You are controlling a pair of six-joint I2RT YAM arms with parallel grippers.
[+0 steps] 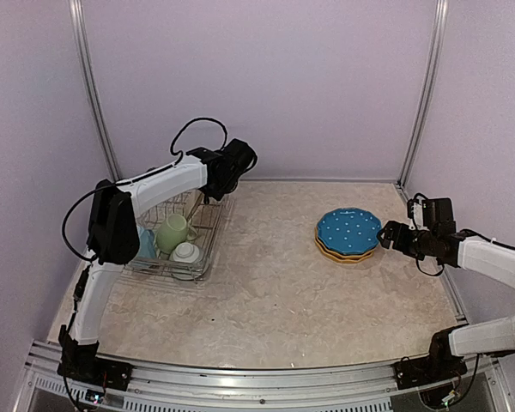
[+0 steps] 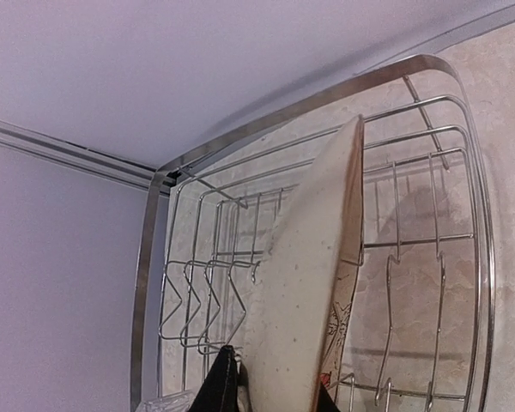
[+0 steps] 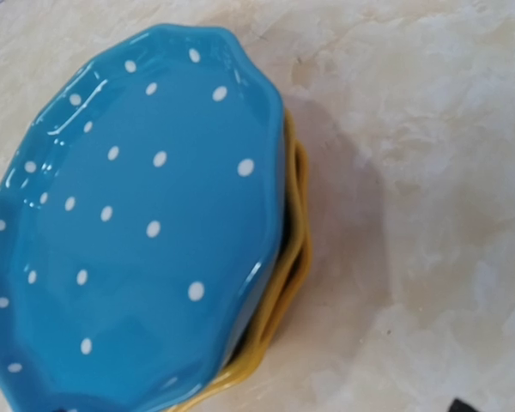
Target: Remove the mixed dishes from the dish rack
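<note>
A cream plate [image 2: 302, 266] stands on edge in the wire dish rack [image 2: 472, 257]. My left gripper straddles its near edge, one finger each side; whether it grips is unclear. In the top view the rack also holds a green mug [image 1: 175, 233], a white bowl [image 1: 187, 253] and a light-blue item [image 1: 145, 244]. On the right, a blue polka-dot plate [image 3: 129, 206] tops a stack of yellow plates [image 3: 287, 266]. My right gripper [image 1: 388, 236] is open beside the stack, holding nothing.
The counter [image 1: 266, 292] is clear between rack and stack and along the front. Walls [image 1: 292, 103] bound the back and sides, with the left arm reaching over the rack near the back.
</note>
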